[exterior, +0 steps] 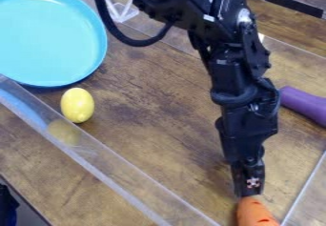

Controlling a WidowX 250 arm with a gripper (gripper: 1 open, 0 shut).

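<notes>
My black gripper (249, 179) points down at the lower right, its tip just above an orange carrot (254, 214), which is cut off by the bottom edge. The fingertips are seen nearly end-on and overlap the top of the carrot closely; whether they touch it cannot be told, nor can I see clearly between them.
A blue plate (51, 20) lies at the upper left, with a yellow egg-shaped object (76, 105) below it. A purple vegetable (304, 105) lies at the right. Clear plastic walls (109, 168) border the wooden floor. The middle is free.
</notes>
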